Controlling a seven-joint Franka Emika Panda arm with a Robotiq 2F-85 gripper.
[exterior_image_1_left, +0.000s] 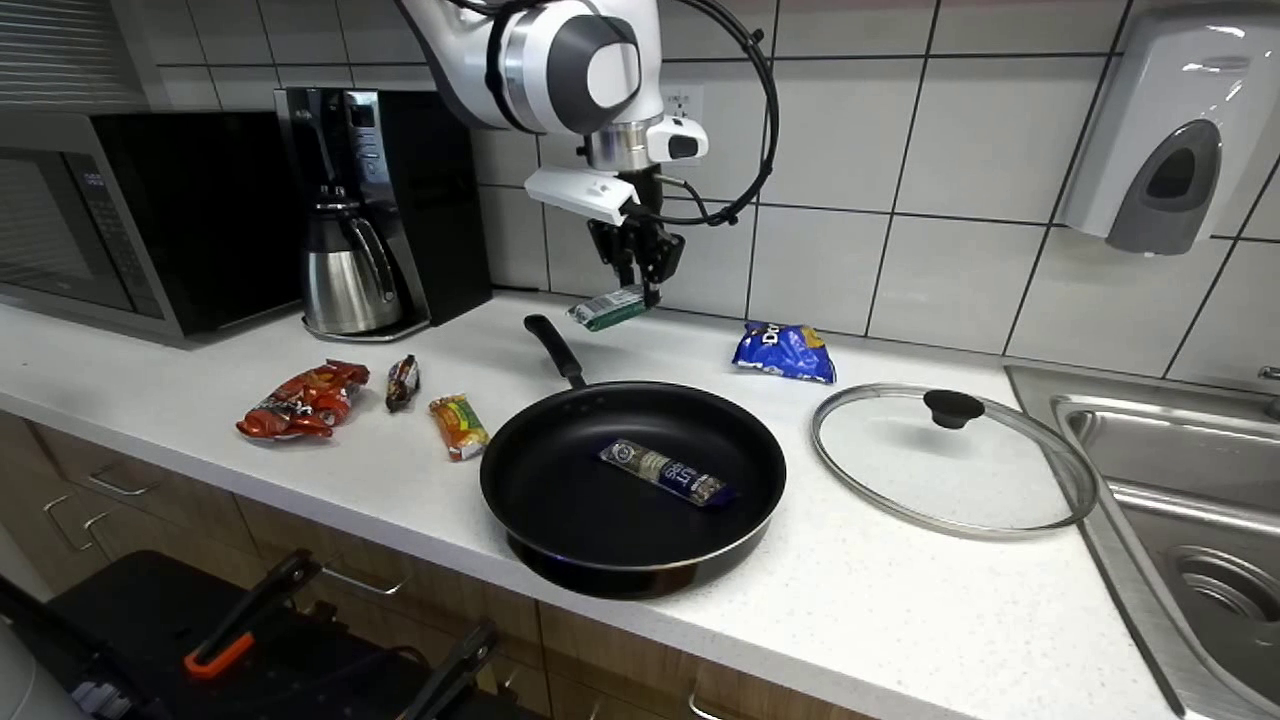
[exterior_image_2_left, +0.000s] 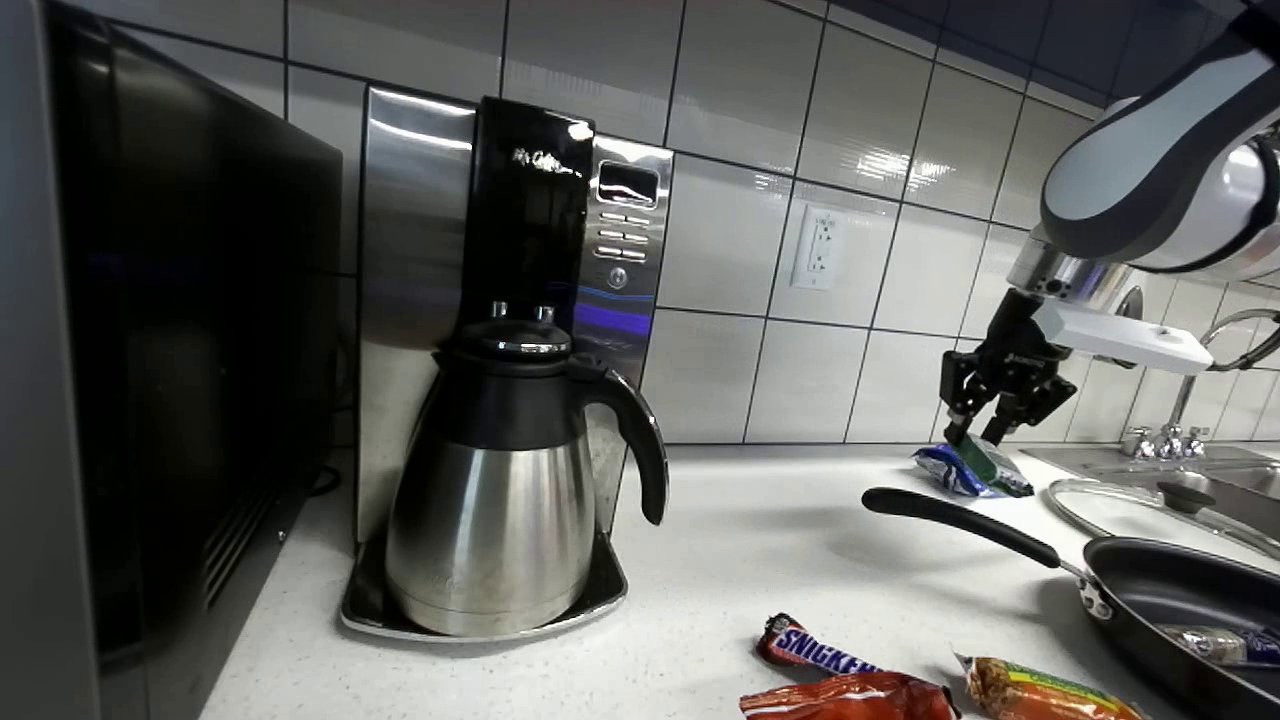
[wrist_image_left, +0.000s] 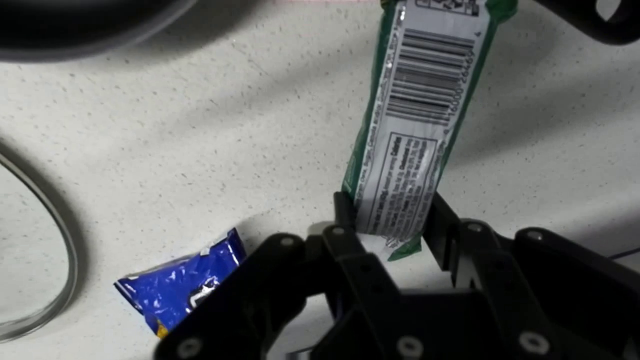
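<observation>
A green-wrapped bar (wrist_image_left: 414, 120) with a white barcode label is held by one end between the fingers of my gripper. In exterior view 1 that bar (exterior_image_1_left: 609, 307) hangs above the counter behind the pan, and my gripper (exterior_image_1_left: 649, 292) is at its right end. The black frying pan (exterior_image_1_left: 564, 528) stands at the counter's front, its handle (exterior_image_1_left: 554, 348) pointing back toward the bar. Inside the pan lies a bar in a clear and dark blue wrapper (exterior_image_1_left: 666, 470).
A blue chip bag (exterior_image_1_left: 785, 350) lies near the wall, beside a glass lid (exterior_image_1_left: 1020, 526). Left of the pan are an orange-yellow bar (exterior_image_1_left: 457, 426), a Snickers (exterior_image_1_left: 403, 383) and a red bag (exterior_image_1_left: 306, 402). The coffee maker (exterior_image_1_left: 438, 216) and microwave (exterior_image_1_left: 198, 228) stand farther left; the sink (exterior_image_1_left: 1152, 444) is right.
</observation>
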